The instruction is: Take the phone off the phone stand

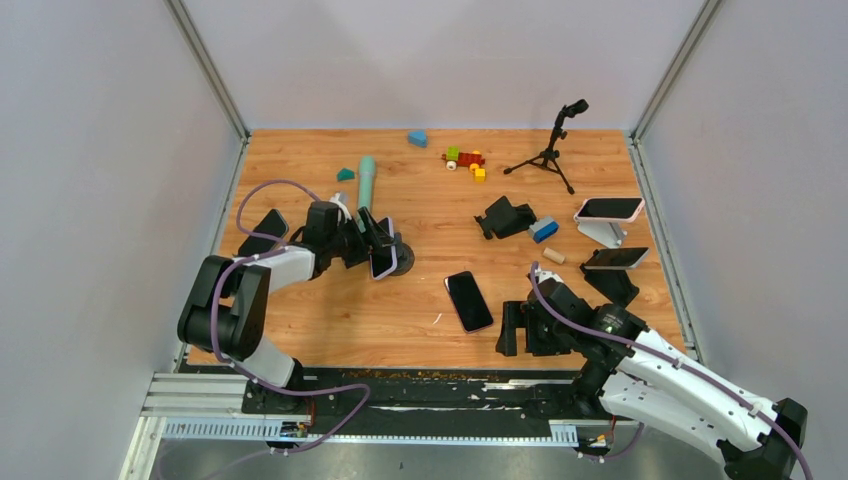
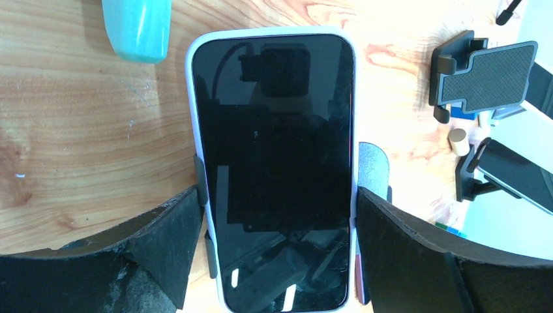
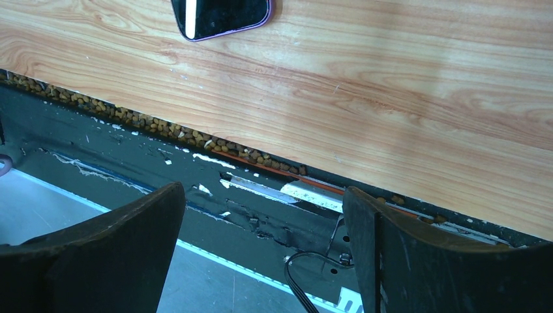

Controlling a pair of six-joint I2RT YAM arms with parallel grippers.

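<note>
A phone with a pale lilac edge (image 2: 280, 130) rests on a stand whose round dark base (image 1: 404, 260) shows beside it in the top view. My left gripper is open, with one finger along each long side of that phone. Both fingertips are right at its edges; whether they touch cannot be told. The phone hides most of its stand in the left wrist view. My right gripper (image 1: 522, 326) hangs open over the table's front edge, empty between its fingers.
Another phone (image 1: 469, 301) lies flat mid-table. To the right are a black stand (image 1: 505, 217), two more phones on stands (image 1: 610, 209), a wooden cylinder (image 1: 554, 256) and a blue block (image 1: 543, 229). A teal rod (image 1: 366, 180) lies just behind the left gripper.
</note>
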